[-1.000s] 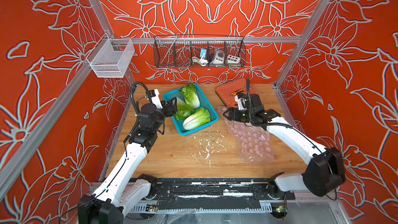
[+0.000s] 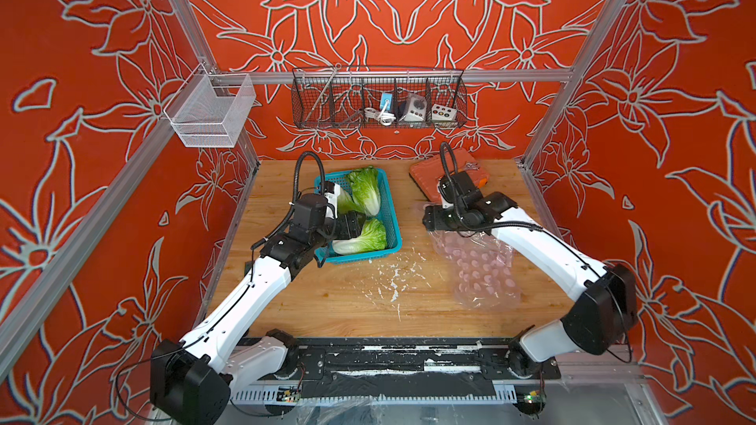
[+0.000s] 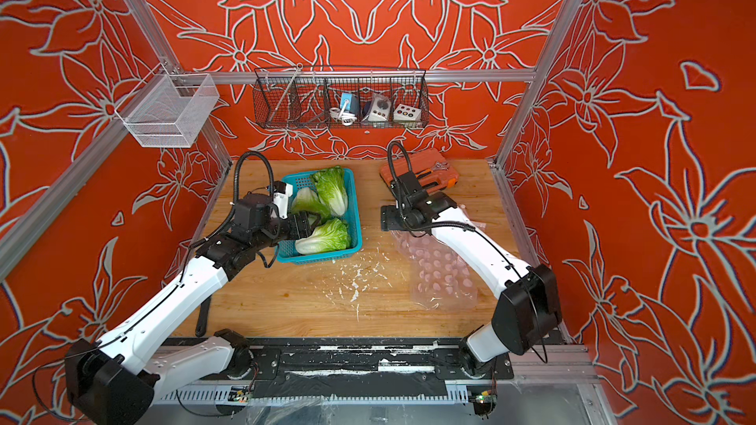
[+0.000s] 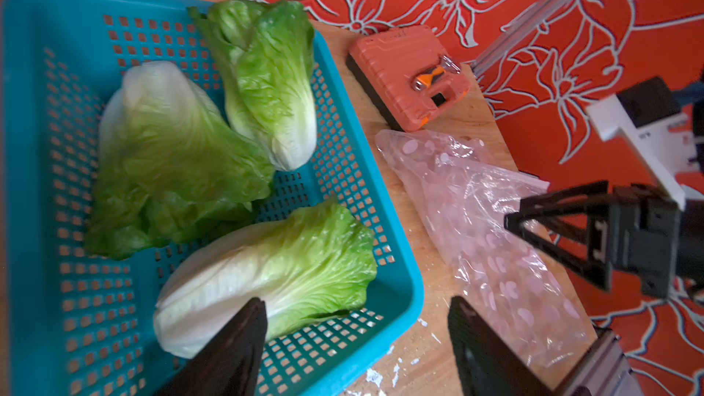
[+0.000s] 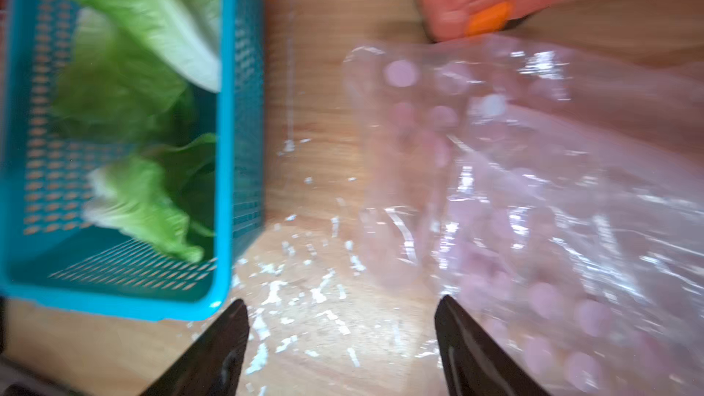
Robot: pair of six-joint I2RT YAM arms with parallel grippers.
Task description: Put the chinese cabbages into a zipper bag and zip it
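Three Chinese cabbages lie in the turquoise basket [image 4: 407, 271]: a back cabbage [image 4: 267, 80], a left cabbage [image 4: 172, 154] and a front cabbage [image 4: 271, 275]. Over the basket's near left part, my left gripper stands open above the front cabbage with nothing between its fingers. The clear zipper bag [image 5: 528, 198], with pink dots, lies flat and wrinkled on the table right of the basket. My right gripper is apart from the basket, by the bag's left edge, its fingers parted and empty.
An orange case [image 2: 453, 173] with a small tool on it lies behind the bag. White scraps [image 2: 396, 279] litter the wood between basket and bag. A black wire basket [image 2: 378, 98] hangs on the back wall. The table's front strip is clear except for a black-handled tool at its left end.
The basket has turned straighter and shifted left with its cabbages. My left gripper moved right over it.
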